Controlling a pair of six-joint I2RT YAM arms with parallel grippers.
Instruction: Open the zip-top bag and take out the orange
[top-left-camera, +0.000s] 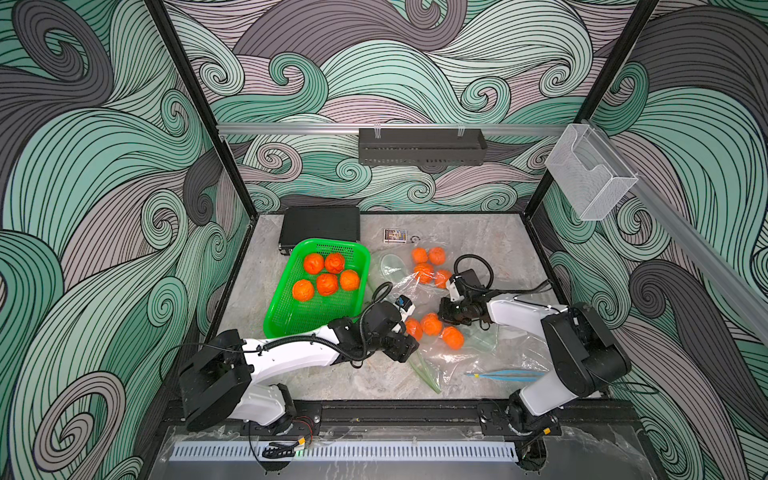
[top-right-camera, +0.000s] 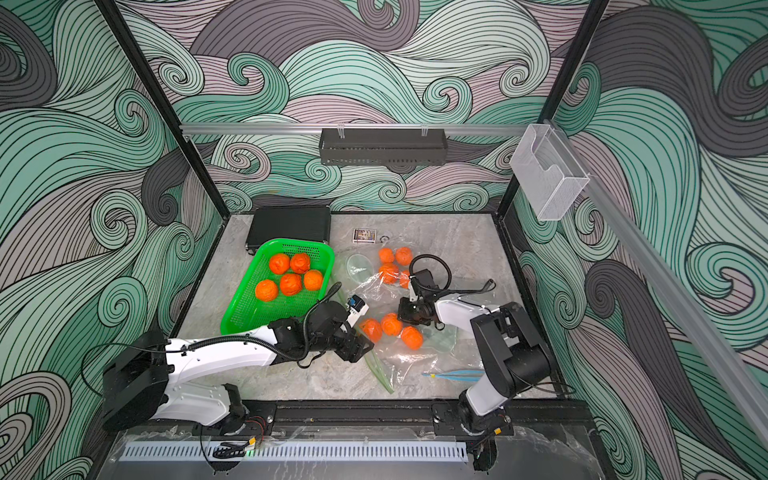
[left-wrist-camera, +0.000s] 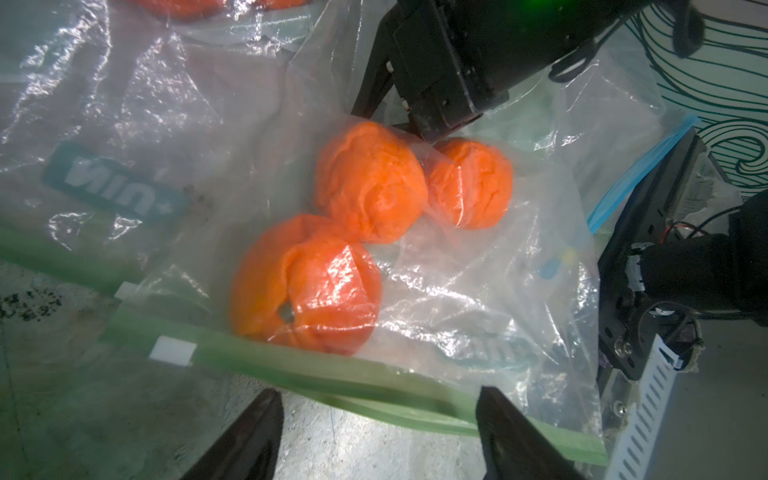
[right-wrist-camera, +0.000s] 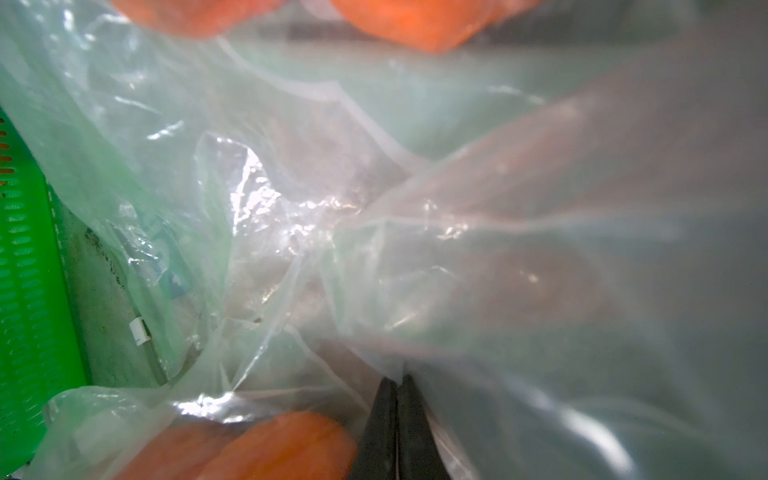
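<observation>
The clear zip top bag (left-wrist-camera: 472, 296) lies flat on the table with its green zip edge (left-wrist-camera: 320, 372) toward my left gripper. Inside it are three oranges (left-wrist-camera: 369, 182), the nearest (left-wrist-camera: 312, 288) just behind the zip edge. My left gripper is open, its fingers (left-wrist-camera: 254, 436) spread on either side of the zip edge and nothing clasped. From the right, my right gripper reaches over the bag, its fingers shut where folds of clear film (right-wrist-camera: 352, 280) run together; the film looks pinched at the tips.
Left of the bag, a green basket (top-left-camera: 276, 316) holds several loose oranges. Behind lies another clear bag with oranges (top-left-camera: 422, 272). A black case (top-left-camera: 320, 224) and a small card box (top-left-camera: 394, 236) stand farther back. A blue zip strip (top-left-camera: 508, 374) lies front right.
</observation>
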